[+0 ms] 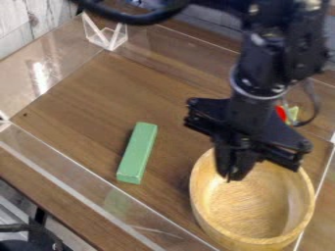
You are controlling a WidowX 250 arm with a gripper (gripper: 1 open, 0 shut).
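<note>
The black gripper (236, 155) hangs large over the upper edge of the wooden bowl (256, 211) at the right. Its fingertips are dark and partly hidden, so whether they hold anything is unclear. A green block (137, 153) lies on the wooden surface left of the bowl. A small bit of a red object with green (285, 110) shows behind the gripper, mostly hidden.
Clear plastic walls (78, 172) edge the wooden surface at the front and left. A clear bracket (105, 29) stands at the back left. The middle-left of the surface is bare.
</note>
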